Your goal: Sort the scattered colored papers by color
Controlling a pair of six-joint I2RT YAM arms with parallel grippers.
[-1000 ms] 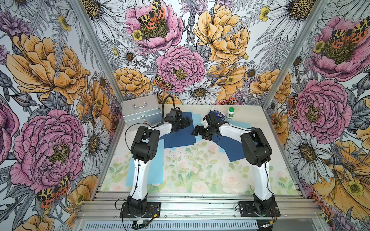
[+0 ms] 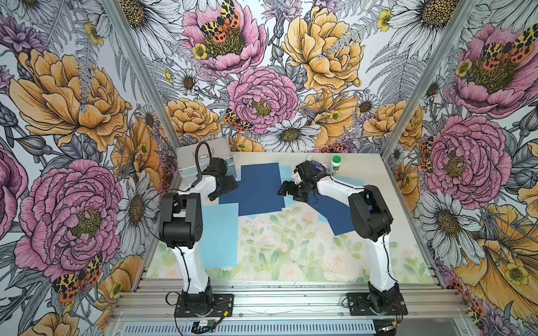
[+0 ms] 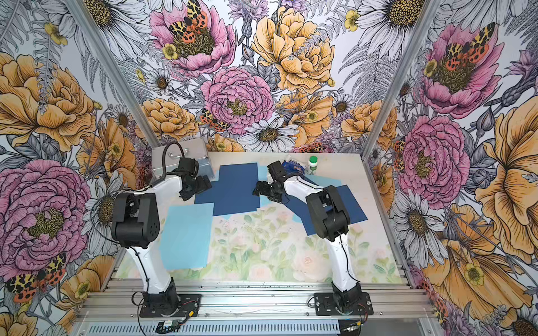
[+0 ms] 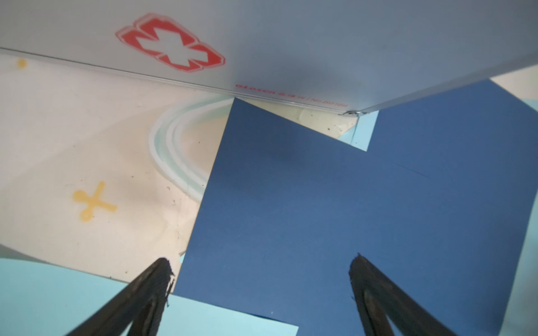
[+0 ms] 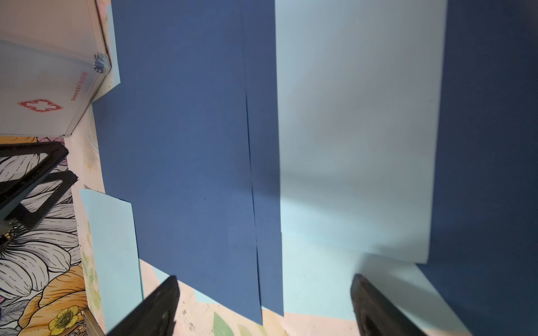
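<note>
Dark blue papers [image 2: 259, 187] overlap at the middle back of the table, with light blue paper showing around their edges. A light blue sheet [image 2: 220, 232] lies front left, meeting the dark blue edge. More dark blue paper [image 3: 350, 204] lies at the right, over light blue. My left gripper is open above the left dark blue sheet [image 4: 269, 212], nothing between its fingers. My right gripper stands open over a light blue sheet [image 5: 358, 128] flanked by dark blue paper [image 5: 190, 140]. Both arms hide parts of the papers in the top views.
A silver case [image 3: 162, 158] stands at the back left, close in front of my left gripper. A green-capped bottle [image 2: 335, 162] and a blue packet [image 3: 293, 167] sit at the back right. The flowered front middle of the table [image 2: 291, 252] is bare.
My left arm has swung left, from over the middle dark blue papers to beside the silver case. The right arm and the papers look unmoved.
</note>
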